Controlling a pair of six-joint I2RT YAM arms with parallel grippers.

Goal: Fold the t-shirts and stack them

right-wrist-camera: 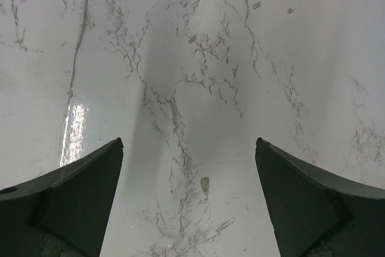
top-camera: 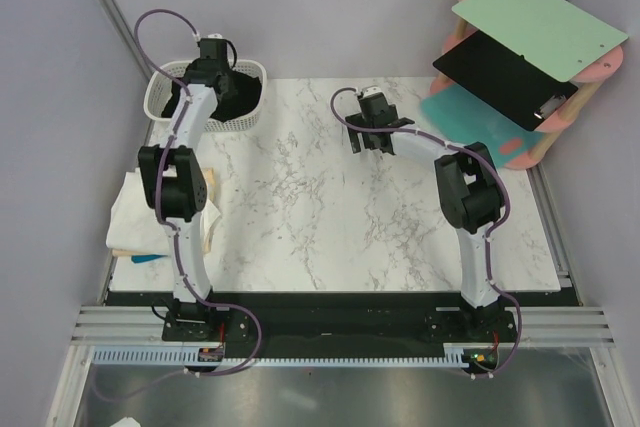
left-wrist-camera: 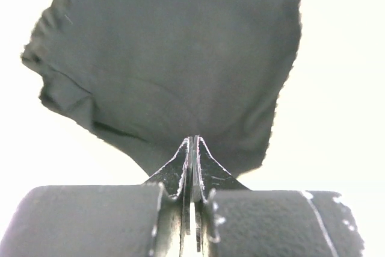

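Note:
A dark t-shirt (left-wrist-camera: 156, 58) fills much of the left wrist view, rumpled along one side; in the top view it lies in a white basket (top-camera: 157, 102) at the back left. My left gripper is over it with fingertips together, shut, nothing visible between them. My right gripper stands open over bare marble table (right-wrist-camera: 180, 76), its fingers apart and empty. At the left of the top view lies a pile of folded white cloth (top-camera: 135, 217).
A pink stand with green and black boards (top-camera: 530, 17) and a teal sheet (top-camera: 460, 122) occupies the back right. The middle and front of the table are clear.

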